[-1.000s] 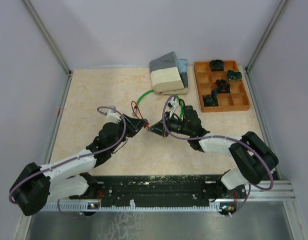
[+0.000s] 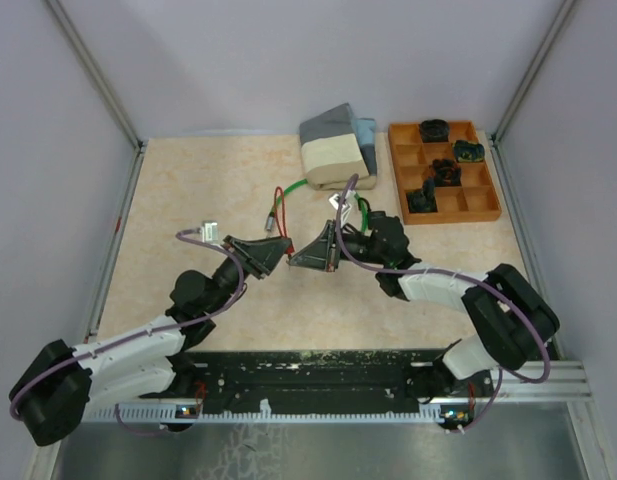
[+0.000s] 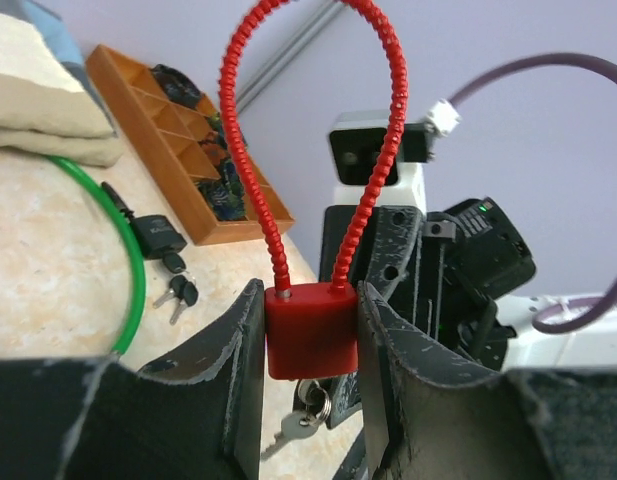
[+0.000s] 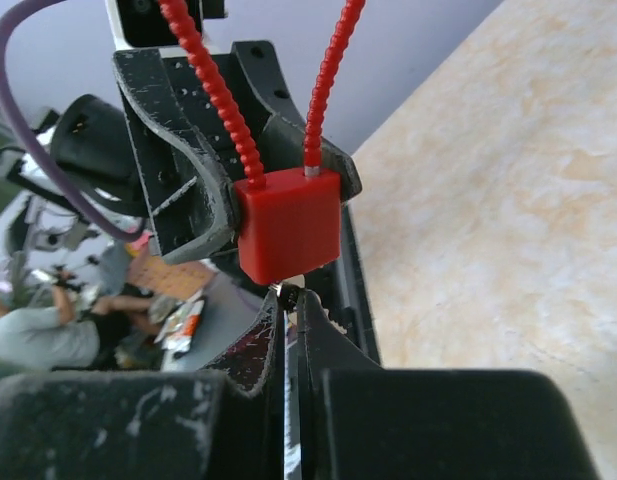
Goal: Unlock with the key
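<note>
A red padlock [image 3: 311, 330] with a red flexible cable loop [image 3: 225, 80] is held upright in my left gripper [image 2: 280, 250], which is shut on its body. My right gripper is shut just below the lock, its tips at a small metal key part under the body; whether it grips it is unclear. In the left wrist view, silver keys [image 3: 300, 425] on a ring hang beneath the lock.
A green cable lock [image 3: 133, 300] and another key set [image 3: 178, 300] lie on the table. A folded cloth [image 2: 333, 160] and an orange compartment tray [image 2: 458, 210] sit at the back. The left table area is clear.
My left gripper has shifted slightly left since a second ago, and the red loop now stands more upright. The right gripper has moved slightly.
</note>
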